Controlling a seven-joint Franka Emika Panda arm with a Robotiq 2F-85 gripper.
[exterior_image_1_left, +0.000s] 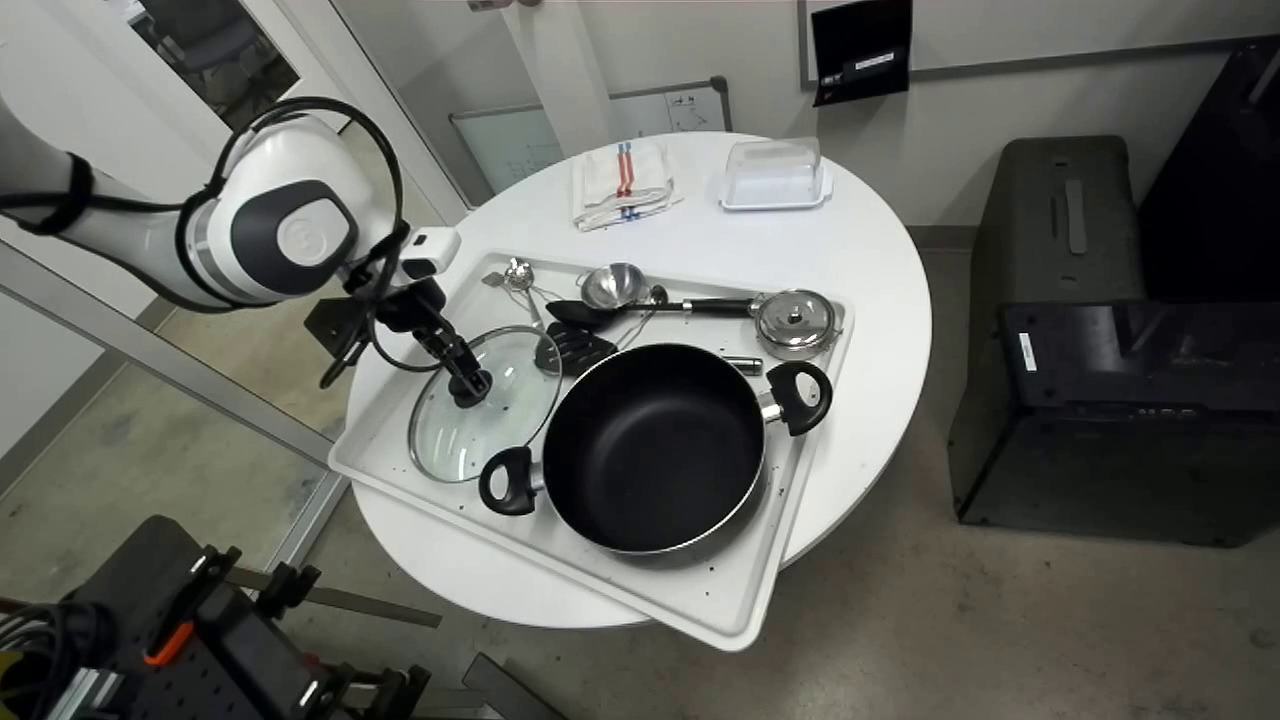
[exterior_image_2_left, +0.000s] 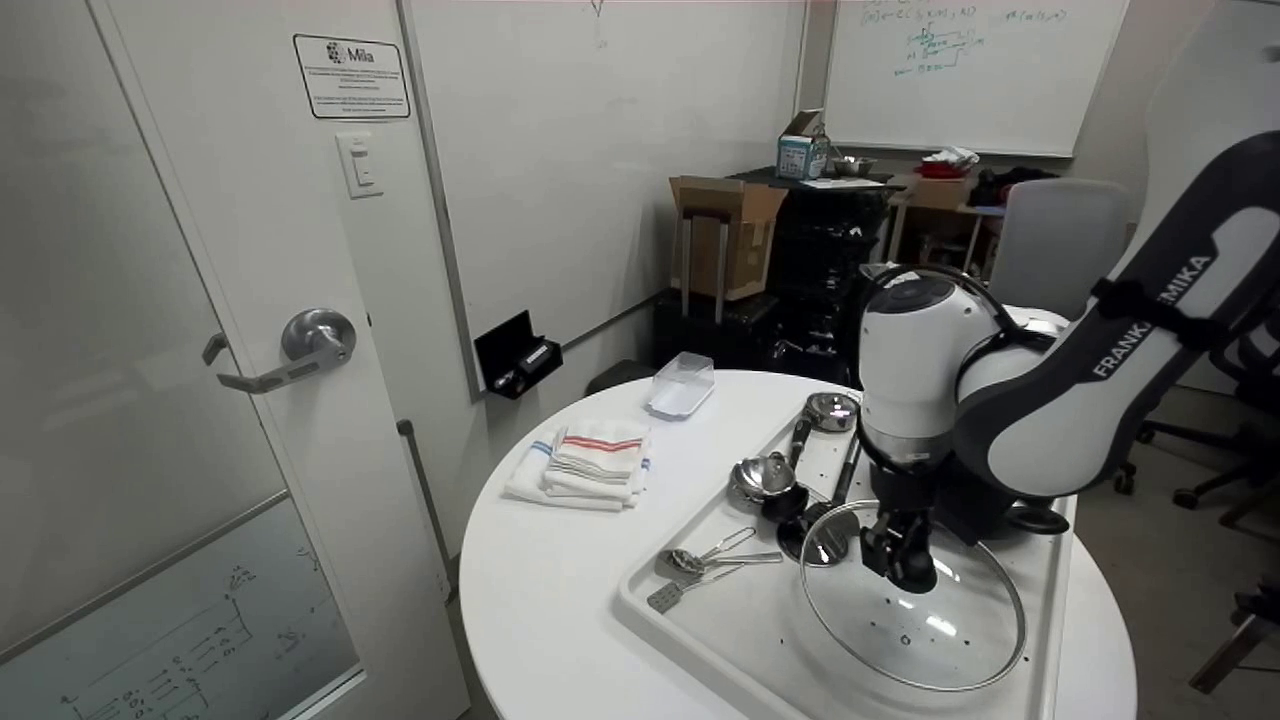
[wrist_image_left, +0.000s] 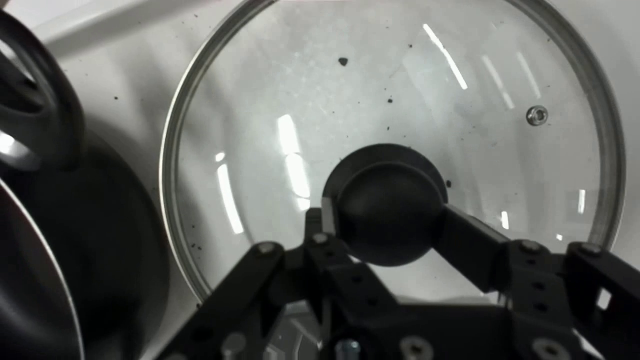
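Observation:
My gripper is shut on the round black knob of a clear glass lid, one finger on each side. In exterior view 1 the lid is left of the big black pan, over the left part of the white tray. It looks slightly raised, though the gap beneath is hard to judge. Nothing covers the pan, which appears empty; in exterior view 2 the arm hides most of it.
Behind the pan lie a black slotted turner, a steel strainer, small metal utensils and a small lidded steel pot. Folded towels and a clear-topped box stand at the table's back.

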